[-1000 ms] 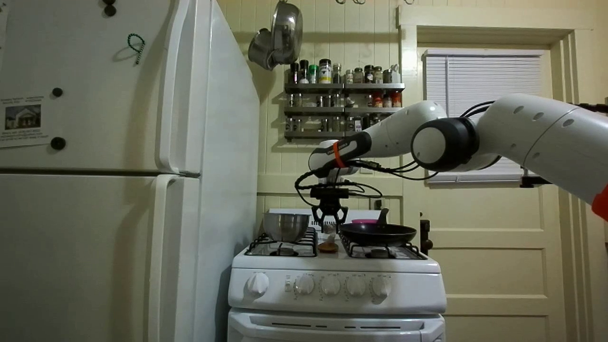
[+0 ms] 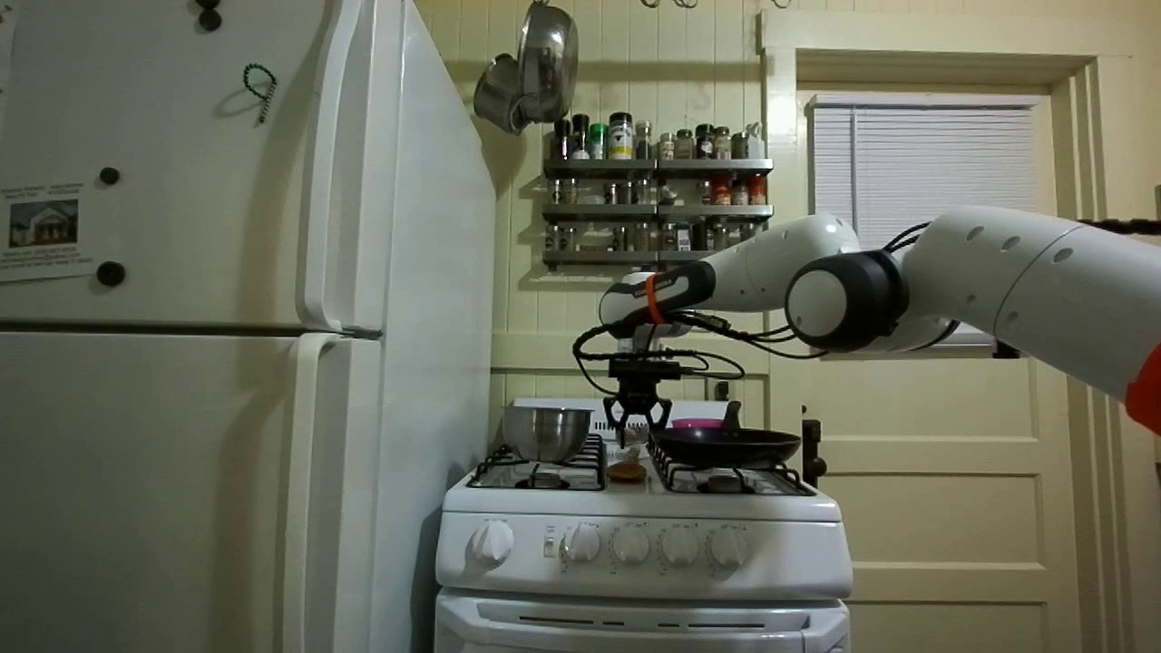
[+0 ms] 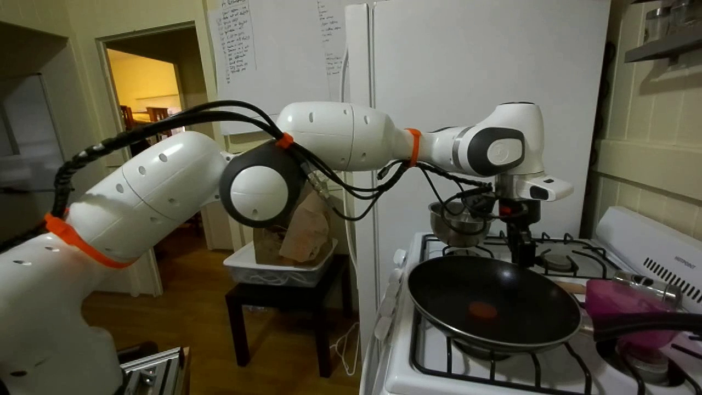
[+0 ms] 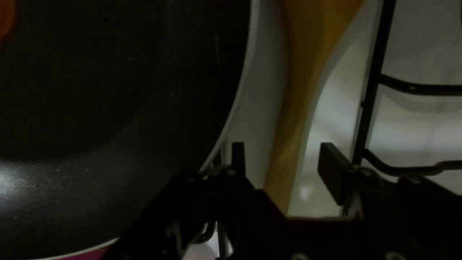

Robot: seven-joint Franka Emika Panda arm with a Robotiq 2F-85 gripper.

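Note:
A wooden spoon lies on the white strip between the two burner sides of the stove, its wide end toward the stove's front. Over its handle hangs my gripper, pointing down with its fingers apart. In the wrist view the handle runs through the gap, with space showing on both sides of it. The left finger is right beside the rim of the black frying pan; whether they touch, I cannot tell. From the side, the gripper stands behind the pan, its fingertips partly hidden.
A steel pot stands on the left burners. Black grates flank the strip. The pan's handle points to the back of the stove, near a pink object. A door with a white blind lies behind the arm in exterior view 1.
My gripper has shifted slightly to the right in exterior view 1, and the pan has slid a little to the right too. The fingers still stand apart.

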